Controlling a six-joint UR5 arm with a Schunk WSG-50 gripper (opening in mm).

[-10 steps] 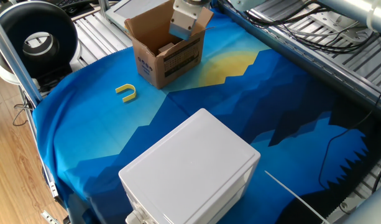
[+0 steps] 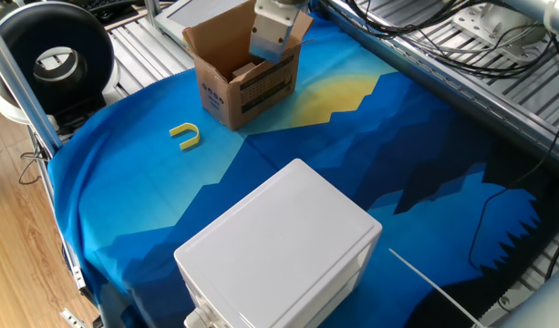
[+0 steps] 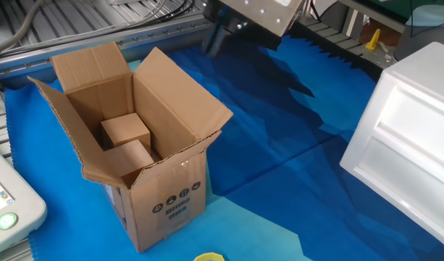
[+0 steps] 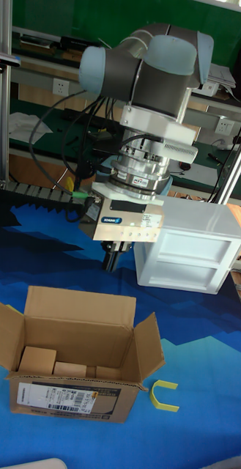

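Observation:
My gripper (image 4: 111, 259) hangs from the arm with its dark fingers pointing down, behind the open cardboard box (image 4: 75, 316) in exterior view 3. Exterior view 2 shows the gripper (image 3: 216, 36) at the top, apart from the box (image 3: 164, 196) and to its right. Its fingers are small and dark, so whether they are parted is unclear; no object shows at them. Inside the box sit wooden blocks (image 3: 126, 130), at least two of them. In exterior view 1 the gripper's metal body (image 2: 275, 25) overlaps the box from above, and its fingers do not show.
A white drawer unit (image 2: 279, 232) stands on the blue cloth. Beside the box lies a yellow U-shaped piece (image 2: 185, 136). A thin white rod (image 2: 431, 282) is right of the drawers. Cables (image 2: 480, 46) run along the metal frame. Open cloth separates box and drawers.
My gripper's body has shifted slightly in exterior view 1, and the arm link at the upper right has moved. Box, drawers and yellow piece are unmoved.

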